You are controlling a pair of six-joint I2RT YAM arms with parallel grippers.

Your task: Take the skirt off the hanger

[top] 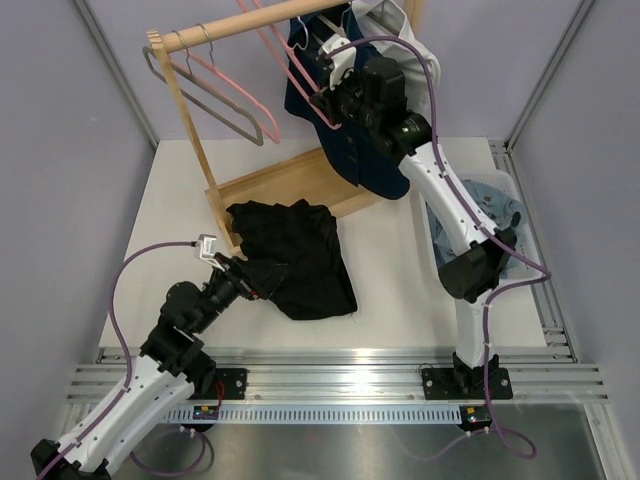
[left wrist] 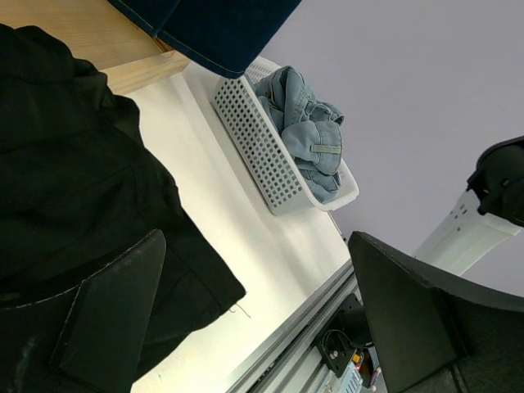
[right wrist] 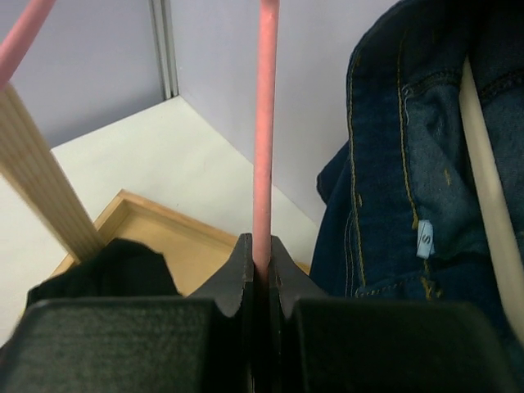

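Note:
A black garment [top: 297, 262], perhaps the skirt, lies crumpled on the white table, partly over the rack's wooden base. The right gripper is shut on the bar of a pink hanger [right wrist: 264, 155], and no cloth shows on the stretch of bar in the right wrist view. Close beside it, a dark blue denim garment [right wrist: 385, 196] hangs by the rack; the arm partly hides it from above [top: 372, 160]. Low over the black garment's front, my left gripper [top: 268, 283] stands open, its fingers [left wrist: 112, 319] wide apart with nothing gripped.
Overhead runs the wooden rail [top: 235, 22], carrying an empty grey hanger [top: 215, 110] and another pink one [top: 240, 88]. A white basket [top: 432, 235] with light denim stands at the right. Bare table [top: 385, 280] lies between basket and black garment.

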